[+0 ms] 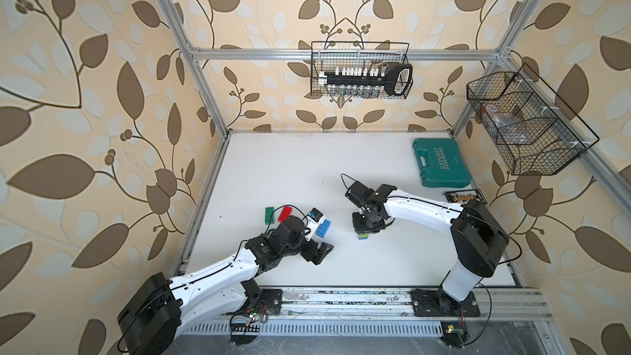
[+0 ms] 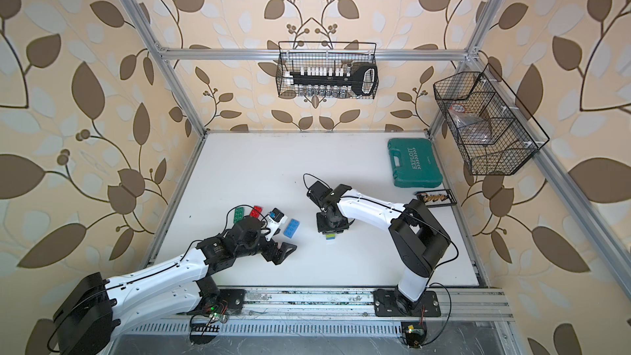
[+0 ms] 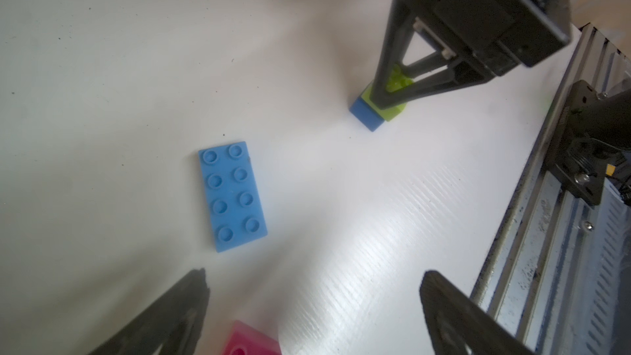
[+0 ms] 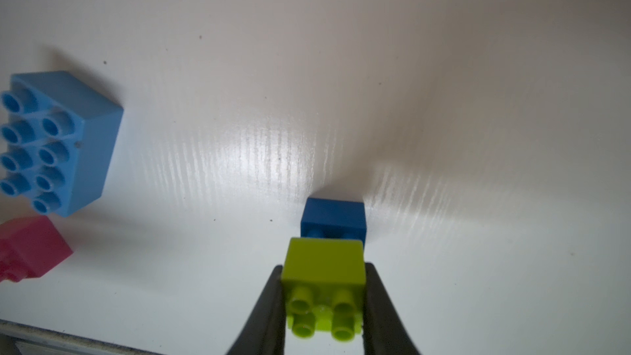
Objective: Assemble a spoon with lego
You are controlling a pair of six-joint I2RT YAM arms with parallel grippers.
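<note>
My right gripper is shut on a lime-green brick (image 4: pixel 323 259), studs showing. A small dark-blue brick stands on the table partly under it; in the left wrist view the green brick (image 3: pixel 387 108) sits over the blue brick (image 3: pixel 365 113), and I cannot tell whether they are pressed together. Left of them lies a light-blue brick (image 3: pixel 233 194) with several studs up. Above the table my left gripper is open and empty. A pink-red brick (image 4: pixel 33 248) shows near the light-blue one.
A green brick (image 1: pixel 269 215) and a red brick (image 1: pixel 284 214) lie behind the left arm. The green case (image 1: pixel 441 162) and a small dark tray (image 1: pixel 464 196) occupy the right side. Much of the back of the white table (image 1: pixel 315 157) is bare.
</note>
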